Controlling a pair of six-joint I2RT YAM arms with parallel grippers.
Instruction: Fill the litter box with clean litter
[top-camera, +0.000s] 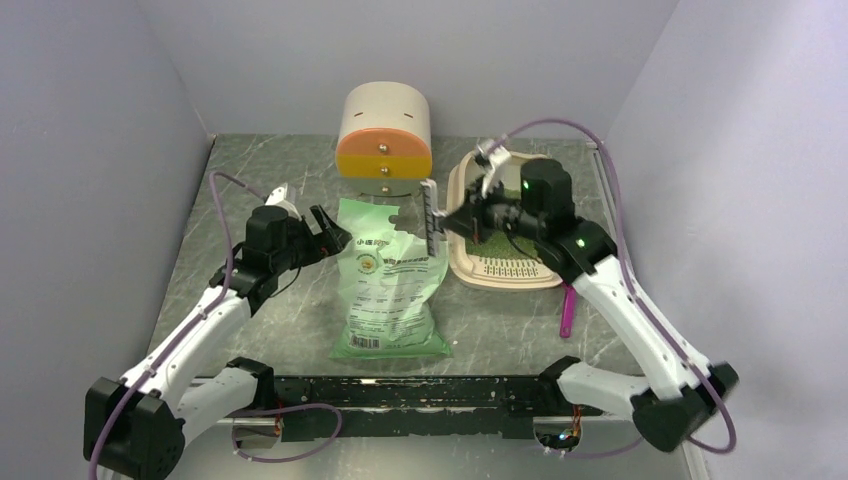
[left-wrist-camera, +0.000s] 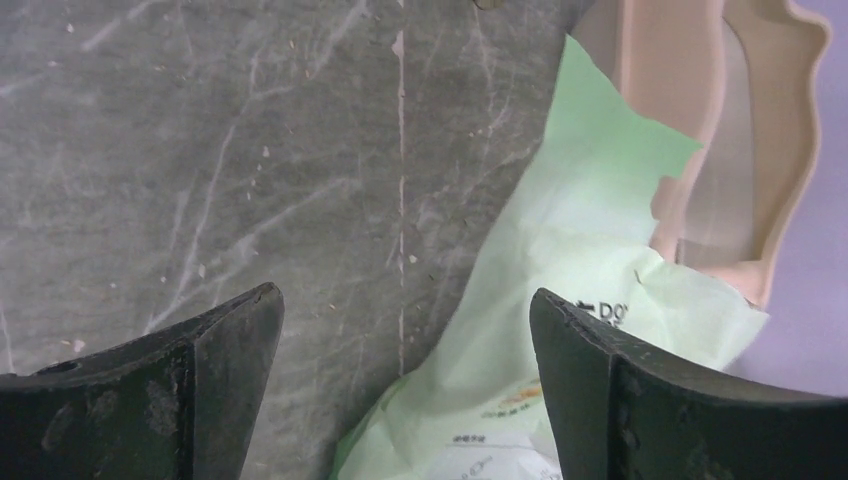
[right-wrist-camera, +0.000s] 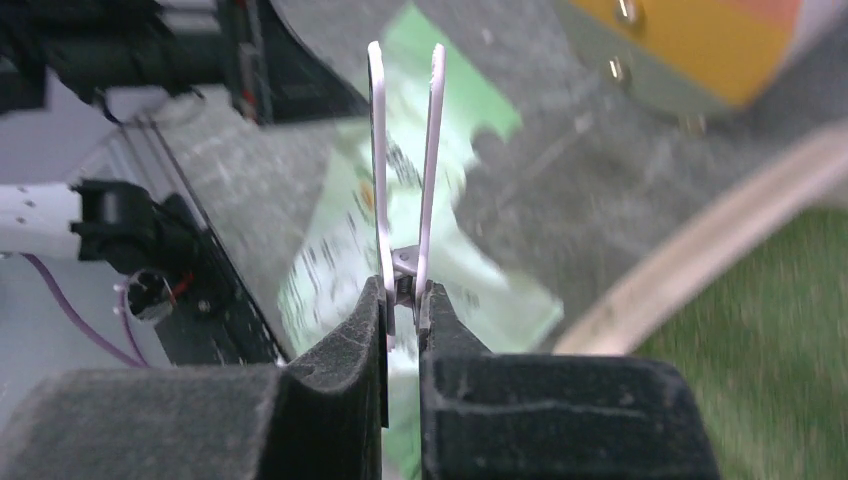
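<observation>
A green bag of litter (top-camera: 385, 300) lies at the table's centre, its top torn. The beige litter box (top-camera: 505, 280) at right holds green litter (right-wrist-camera: 750, 370) on its floor. My right gripper is shut on a light, long-bladed tool (top-camera: 431, 215), raised between bag and box, the background behind it blurred in the right wrist view. My left gripper (top-camera: 335, 228) is open beside the bag's upper left, with nothing between its fingers; in the left wrist view the bag (left-wrist-camera: 590, 230) is below and right of it.
A drawer cabinet (top-camera: 383, 120) stands at the back centre. A magenta object (top-camera: 566, 310) lies right of the box, partly hidden. The table's left side is clear. Walls bound both sides and the back.
</observation>
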